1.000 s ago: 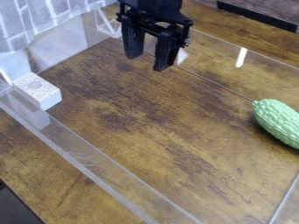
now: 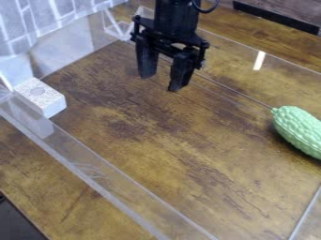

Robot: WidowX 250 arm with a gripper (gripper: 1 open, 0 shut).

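The black gripper (image 2: 163, 69) hangs at the top centre of the view, over the back of the wooden table (image 2: 150, 159), its two dark fingertips pointing down. Nothing is between them. A bumpy pale green vegetable (image 2: 298, 131), like a bitter melon, lies at the right edge. A white speckled block (image 2: 40, 97) sits at the left, beside the clear wall.
Clear plastic walls (image 2: 94, 178) border the work area on the left, back and right. A pale quilted cloth (image 2: 38, 28) is behind at the top left. The middle of the table is bare.
The gripper has shifted slightly to the right and down since a second ago. The vegetable and the block have not moved.
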